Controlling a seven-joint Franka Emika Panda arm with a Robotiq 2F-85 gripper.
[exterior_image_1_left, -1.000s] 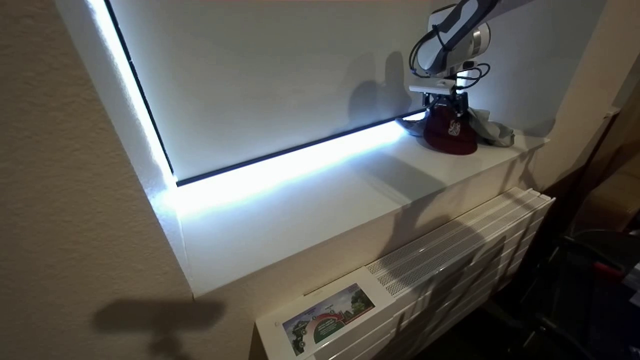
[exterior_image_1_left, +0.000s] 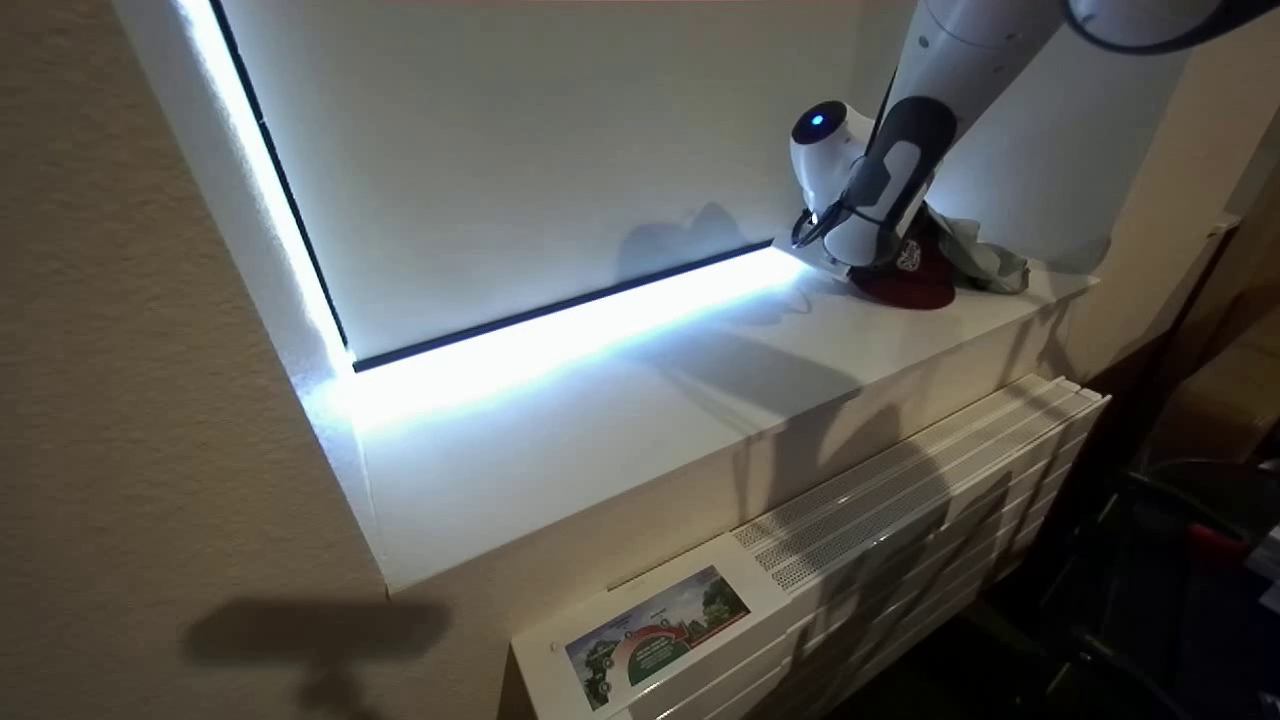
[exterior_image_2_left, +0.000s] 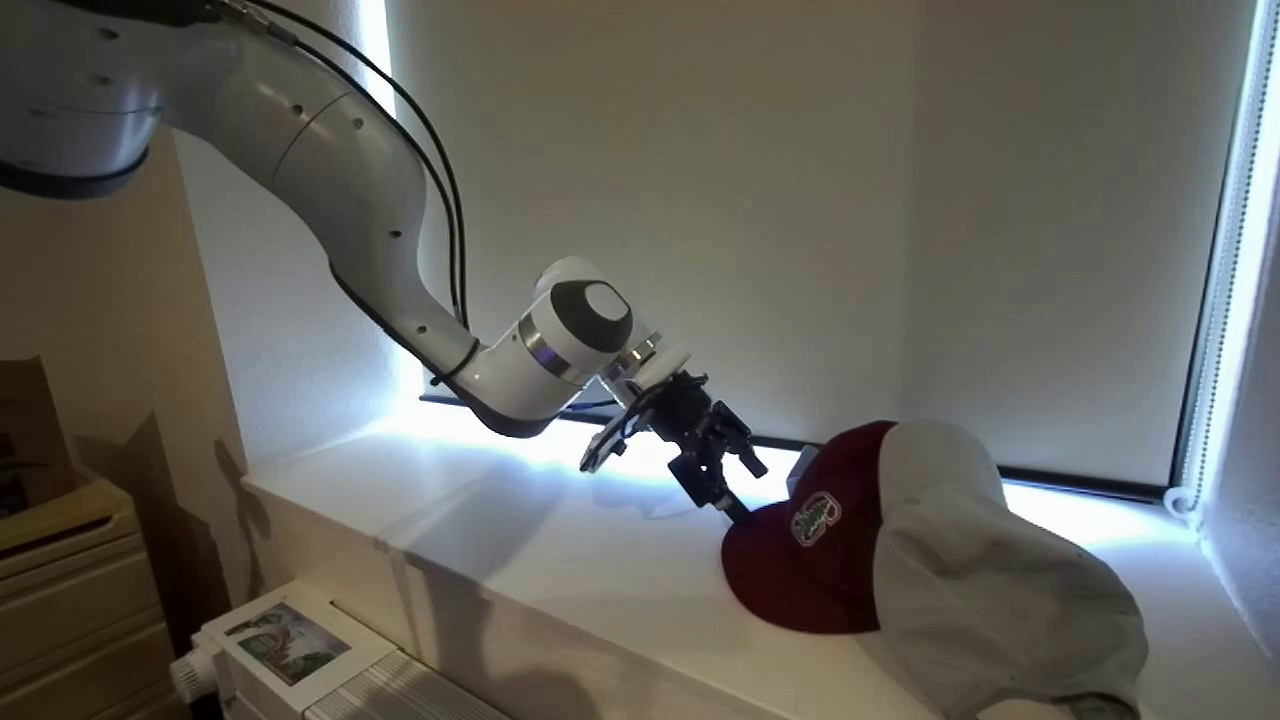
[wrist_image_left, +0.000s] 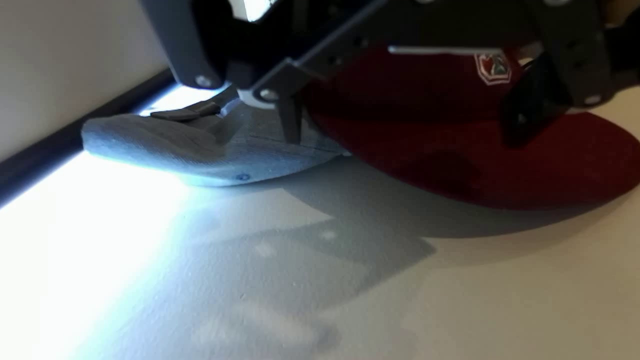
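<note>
A dark red cap (exterior_image_2_left: 834, 564) with a badge on its front lies on the white sill, brim towards the robot. Grey caps (exterior_image_2_left: 1008, 588) lie against its far side, partly hidden by it. My gripper (exterior_image_2_left: 750, 492) is tilted down at the red cap's brim, its fingers apart. In the wrist view, one dark finger (wrist_image_left: 291, 123) overlaps grey cloth (wrist_image_left: 210, 144), and the other finger (wrist_image_left: 520, 117) stands in front of the red brim (wrist_image_left: 540, 162). Nothing shows gripped between them. Whether a fingertip touches the brim, I cannot tell.
The sill (exterior_image_1_left: 564, 444) is bare along its left and middle. A roller blind (exterior_image_1_left: 516, 156) covers the window behind, with bright light below it. Below the sill's front edge stands a radiator (exterior_image_1_left: 912, 504) with a picture card (exterior_image_1_left: 657, 636) on top.
The arm has come down and left from above the red cap, and its hand has tilted over. The red cap appears unmoved.
</note>
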